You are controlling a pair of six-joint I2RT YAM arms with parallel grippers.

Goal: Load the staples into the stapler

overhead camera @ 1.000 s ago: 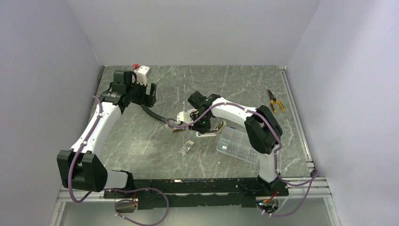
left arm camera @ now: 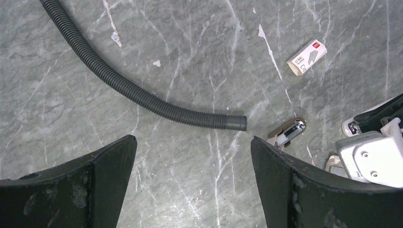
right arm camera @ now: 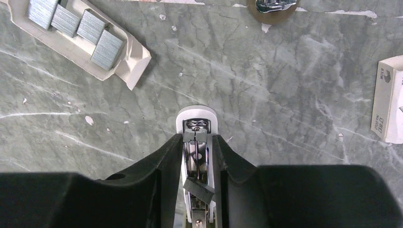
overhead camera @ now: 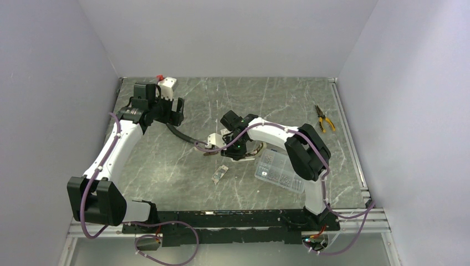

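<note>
The stapler lies opened, its white base (right arm camera: pixel 197 110) and metal channel reaching between the fingers in the right wrist view. A grey strip of staples (right arm camera: pixel 199 191) sits skewed across the channel, tipped rather than lined up with it. Near the channel's front is a smaller grey piece (right arm camera: pixel 195 136); whether it is staples or stapler metal, I cannot tell. My right gripper stands slightly open, one finger on each side of the stapler, with the strip lower down between them. Away at the left, my left gripper is wide open and empty above the table.
An open carton (right arm camera: pixel 62 50) of staple strips lies at upper left in the right wrist view; a closed staple box (right arm camera: pixel 389 102) is at right. Also around are a brown metal tool (left arm camera: pixel 287 133), a black hose (left arm camera: pixel 180 113), a clear compartment box (overhead camera: pixel 280 170) and pliers (overhead camera: pixel 324 119).
The right gripper has shifted slightly. Left arm unmoved.
</note>
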